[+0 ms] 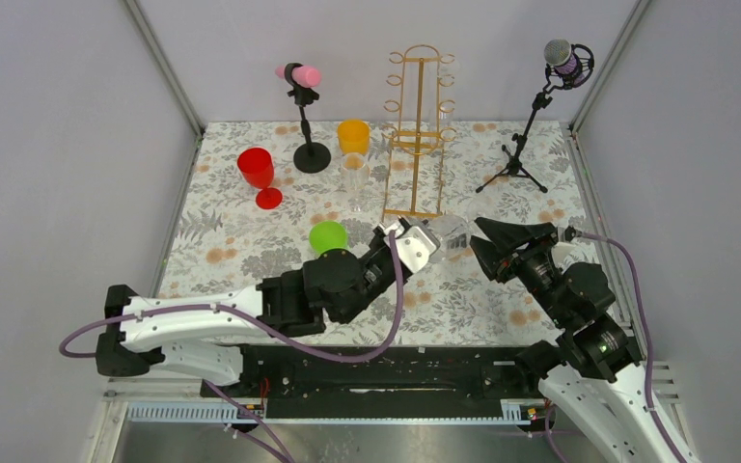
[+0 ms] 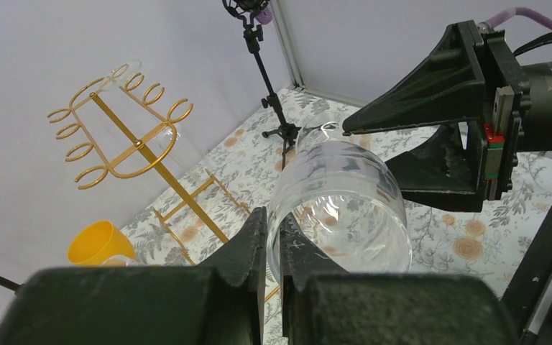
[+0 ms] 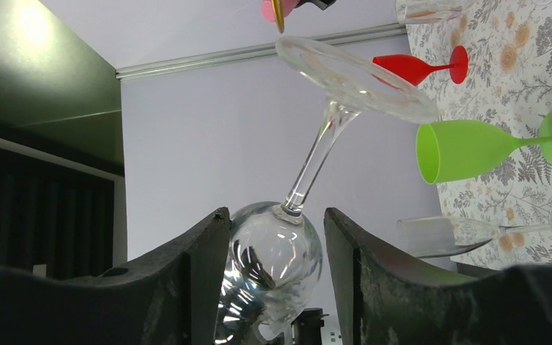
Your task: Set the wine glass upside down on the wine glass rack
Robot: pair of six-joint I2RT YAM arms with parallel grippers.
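Observation:
A clear wine glass (image 2: 338, 208) is held by its rim in my left gripper, shut on it. The glass lies tilted, its bowl opening toward the left wrist camera and its foot (image 3: 359, 79) pointing away. My right gripper has its fingers apart on either side of the glass; the bowl and lower stem appear between them, with gaps visible and no clear contact. From above, the right gripper (image 1: 480, 246) is at the glass's right end. Behind stands the gold wine glass rack (image 1: 419, 145), with clear glass (image 2: 180, 144) at its right side.
On the patterned table are a red glass (image 1: 257, 168), a yellow one (image 1: 353, 136), a green one (image 1: 328, 235) and a clear glass (image 1: 355, 174). A pink-topped stand (image 1: 311, 156) and a microphone tripod (image 1: 513, 166) are at the back. Front right table is clear.

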